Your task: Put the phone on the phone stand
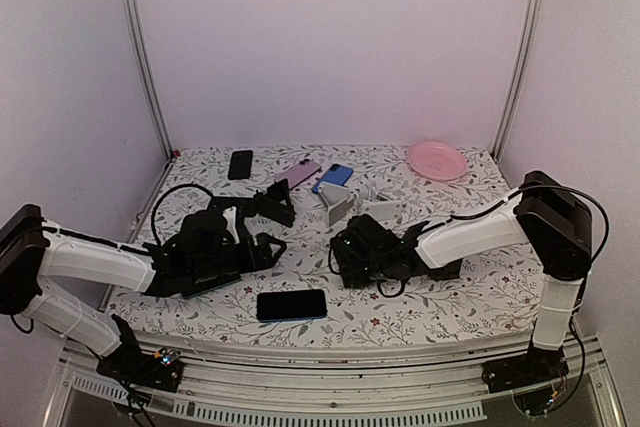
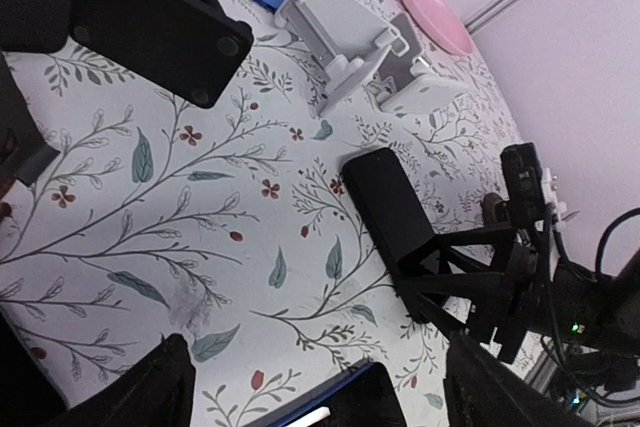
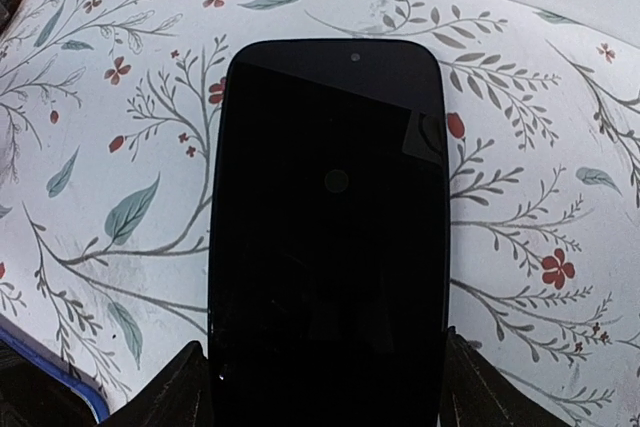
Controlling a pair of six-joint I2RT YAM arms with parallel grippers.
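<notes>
A black phone (image 3: 330,207) lies flat under my right gripper (image 1: 345,262), whose fingertips sit at its two sides in the right wrist view; in the left wrist view its fingers are around the phone's near end. My left gripper (image 1: 270,252) is part open above the bare cloth left of centre, nothing between its fingers. Phone stands are at the back middle: a black one (image 2: 155,37) and white ones (image 2: 330,27). Another dark phone (image 1: 291,305) lies near the front edge.
More phones lie at the back: black (image 1: 241,164), pink (image 1: 298,172), blue (image 1: 333,177). A pink plate (image 1: 437,159) is at back right. More dark objects lie on the left, partly under the left arm.
</notes>
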